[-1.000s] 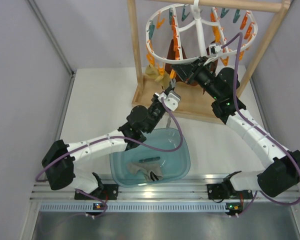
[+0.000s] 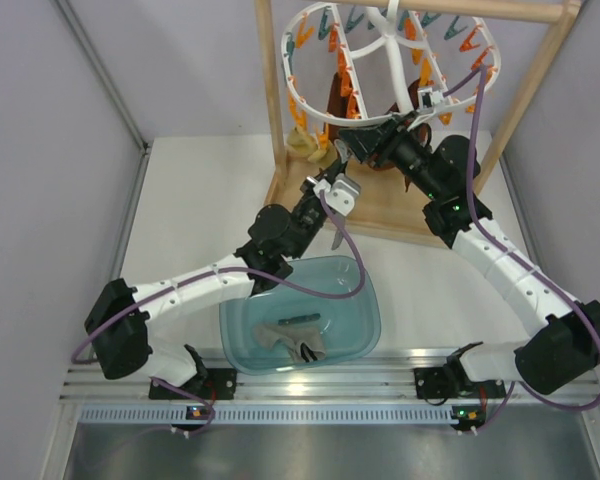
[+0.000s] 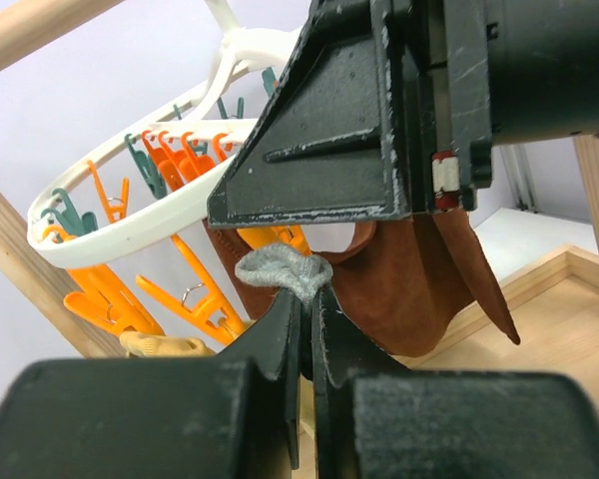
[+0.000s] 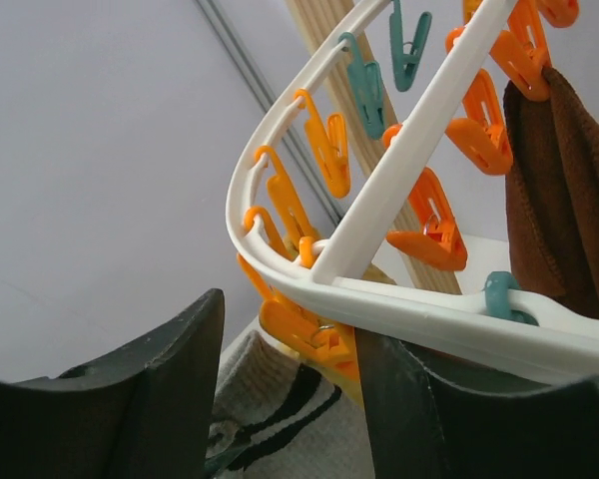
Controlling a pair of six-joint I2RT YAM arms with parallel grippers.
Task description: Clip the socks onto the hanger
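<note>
A grey sock is pinched in my shut left gripper below the front of the white round hanger; in the right wrist view it appears as a grey, striped sock. My right gripper is at the hanger's rim, around an orange clip; whether it is closed on the clip is hard to see, its fingers standing apart. Brown socks and yellowish socks hang from other clips.
A blue tray with a grey sock lies below. The wooden frame surrounds the hanger. The white table is clear at left.
The hanger has turned slightly, its clips shifting. The left gripper and sock have moved slightly up toward the clip. The right arm is nearly still.
</note>
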